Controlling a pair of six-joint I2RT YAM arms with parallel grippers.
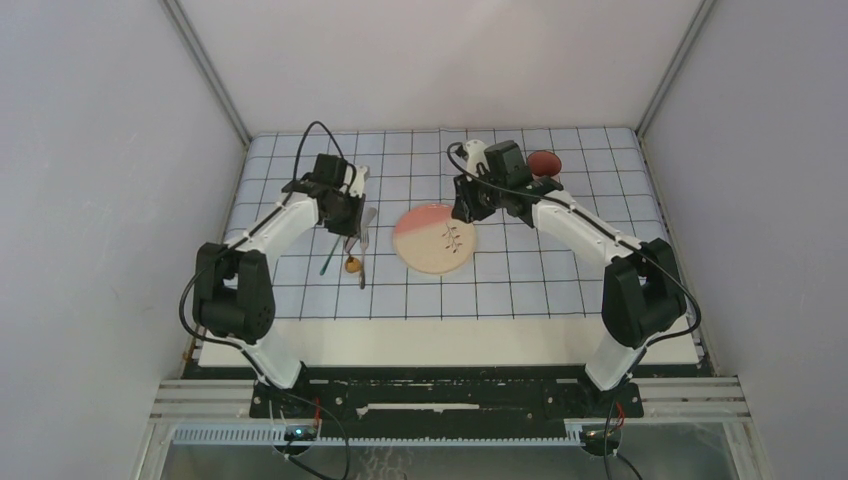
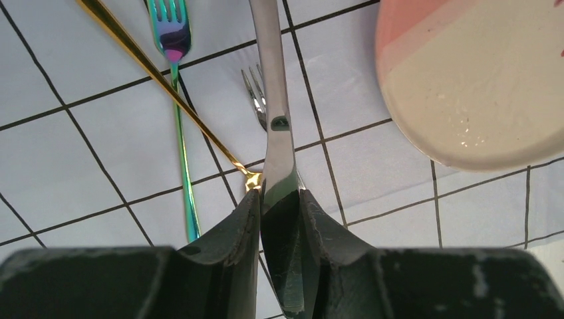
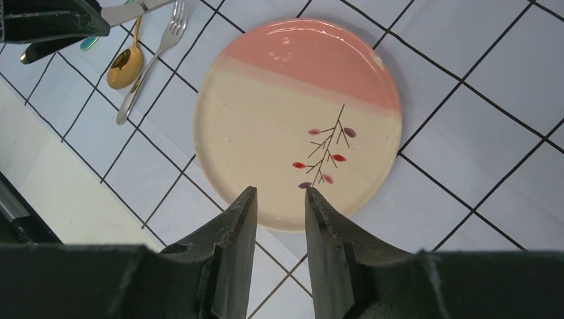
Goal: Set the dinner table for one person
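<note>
A silver knife (image 2: 271, 73) is held flat between the fingers of my left gripper, over the cutlery in the left wrist view. Under it a silver fork (image 3: 173, 33) lies left of the plate, beside a gold spoon (image 3: 125, 66). A rainbow-coloured fork (image 2: 181, 126) rests farther left, crossed by the gold spoon's handle. The pink and cream plate (image 3: 266, 126) lies flat in the middle of the table. Above its right edge my right gripper stands open, nothing between its fingers. A dark red cup (image 1: 543, 163) is at the back right.
The right arm (image 1: 585, 225) reaches across the table's right side, in front of the cup. The gridded cloth (image 1: 520, 290) is bare in front of and right of the plate. A wall (image 1: 440, 70) closes off the back.
</note>
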